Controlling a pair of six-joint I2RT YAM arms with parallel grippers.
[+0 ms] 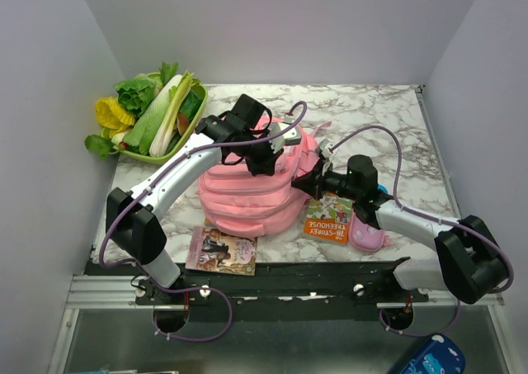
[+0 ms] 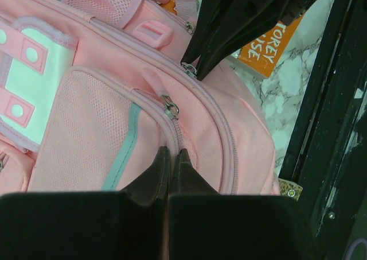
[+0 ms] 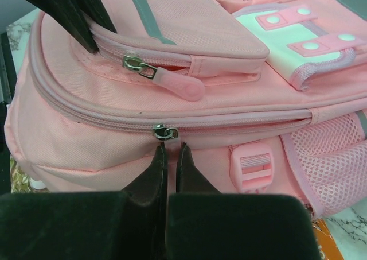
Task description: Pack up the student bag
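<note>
A pink backpack lies on the marble table, its front pocket facing up. My left gripper is shut on the front pocket's edge, a thin fold of fabric by the zipper. The pocket's own metal zipper pull lies just beyond those fingertips. My right gripper is shut at the bag's side, right by the main zipper's slider. That slider's pale tab reaches down to the fingertips; whether they grip it I cannot tell. Beside the bag lie an orange-green book and a pink case.
An illustrated book lies in front of the bag at the table's edge. At the back left stands a green basket of vegetables. A dark blue item shows at the bottom right. The table's back right is clear.
</note>
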